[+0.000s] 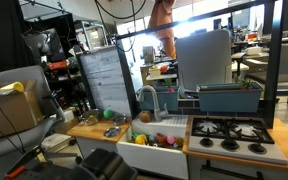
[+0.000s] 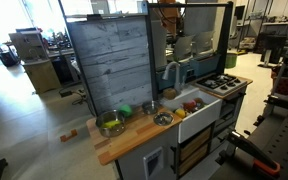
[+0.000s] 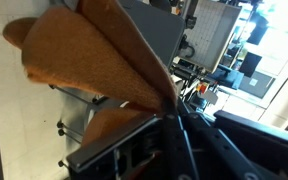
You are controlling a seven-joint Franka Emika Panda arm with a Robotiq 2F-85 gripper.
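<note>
An orange-brown cloth (image 3: 104, 60) fills much of the wrist view, bunching towards my gripper. The dark fingers (image 3: 229, 140) are closed with the cloth pinched between them. In exterior view 1 the same cloth (image 1: 164, 25) hangs from the top edge, above and behind the sink (image 1: 154, 157) and in front of the shelf. The arm and gripper are cut off above that frame.
Colourful items lie in the sink. A stove (image 1: 234, 138) sits to its right, and metal bowls (image 2: 111, 122) rest on the wooden counter (image 2: 124, 145) to its left. A grey panel (image 1: 106, 80) and a blue bin (image 1: 229, 100) stand behind.
</note>
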